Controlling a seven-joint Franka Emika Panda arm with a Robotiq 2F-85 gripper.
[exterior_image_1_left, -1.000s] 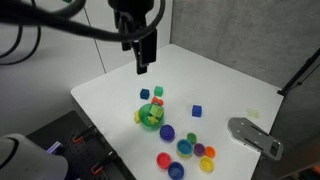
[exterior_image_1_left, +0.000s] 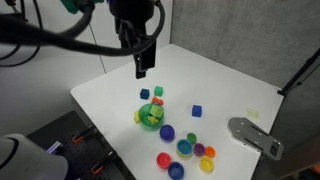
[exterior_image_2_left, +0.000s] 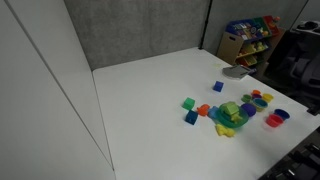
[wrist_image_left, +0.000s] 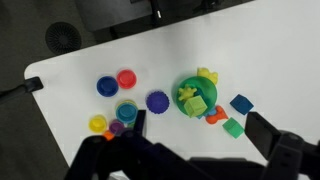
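My gripper is open above the white table, its fingers wide apart with nothing between them. In the wrist view, a green bowl (wrist_image_left: 175, 98) lies beyond the fingers, holding a light green block (wrist_image_left: 196, 105) and a yellow piece (wrist_image_left: 186, 93). Another yellow piece (wrist_image_left: 208, 75) is at the bowl's edge. Close by are a red piece (wrist_image_left: 218, 116), a green cube (wrist_image_left: 233, 128) and a dark blue cube (wrist_image_left: 241, 104). Exterior view 1 shows another blue cube (exterior_image_1_left: 197, 112) apart from the group.
A purple round piece (exterior_image_1_left: 167, 132) lies beside the bowl. Red (exterior_image_1_left: 163, 160) and blue cups (exterior_image_1_left: 176, 171) sit near the front, with several other round pieces. A grey metal tray (exterior_image_1_left: 250, 132) rests at the right; a bin rack (exterior_image_2_left: 245, 45) stands behind. The table's far left is clear.
The arm has shifted very slightly above the table, and the gripper hangs a touch lower in exterior view 1. The objects on the table have not moved.
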